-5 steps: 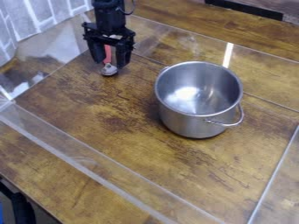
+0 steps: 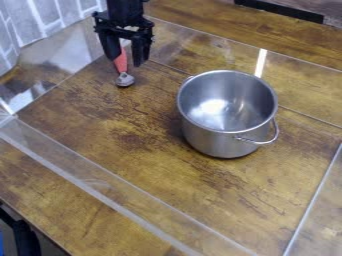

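My dark gripper (image 2: 123,46) is at the upper left, above a small utensil with a red handle (image 2: 120,60) and a silver rounded end that rests on the wooden table (image 2: 107,150). The gripper is small in view, and whether its fingers are open, shut or on the handle cannot be told. A large steel pot (image 2: 226,112) with a wire handle stands at the centre right.
Clear barriers or strips run along the table's left and right sides. A pale crumpled surface lies at the top left corner. The front and middle-left of the table are bare.
My gripper has moved up a little, uncovering more of the red handle. The pot has not moved.
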